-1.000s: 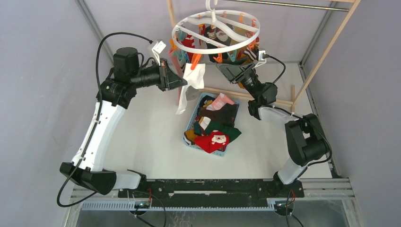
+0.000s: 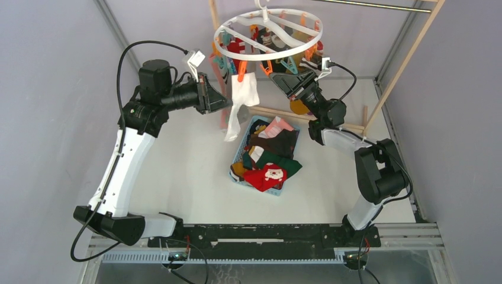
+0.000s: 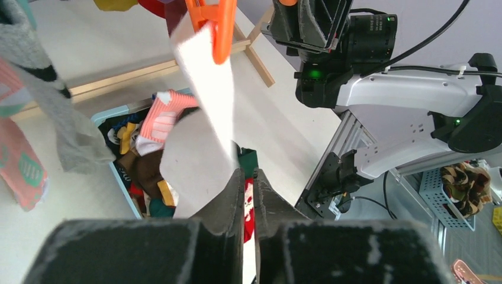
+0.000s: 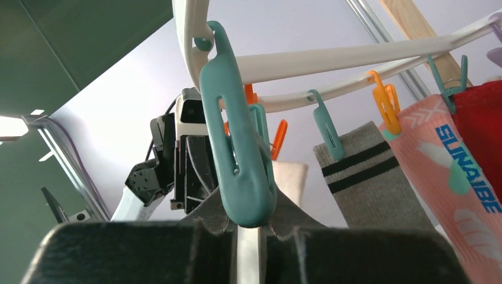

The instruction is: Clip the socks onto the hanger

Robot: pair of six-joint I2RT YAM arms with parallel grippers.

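Observation:
A white sock (image 2: 243, 97) hangs from an orange clip (image 2: 242, 70) at the front of the round white hanger (image 2: 266, 57). To its left is my left gripper (image 2: 225, 102), apart from the sock. In the left wrist view, a narrow gap separates its fingertips, with nothing held; the sock (image 3: 204, 160) dangles beyond them. My right gripper is shut on the lower end of a teal clip (image 4: 237, 130), which is fixed to the hanger's rim. No sock shows in that clip. Behind it, the white sock (image 4: 290, 177) is partly hidden.
Several other socks hang around the hanger, including a grey striped one (image 4: 373, 183) and a pink one (image 4: 462, 195). Below stands a blue basket (image 2: 237, 157) of socks, a red one (image 2: 266, 176) at its front. The table is bare around the basket.
My right gripper has moved slightly left and up, up to the clips. The hanger has shifted a little up and left in the top view, and the white sock swings with it. My left arm barely moves.

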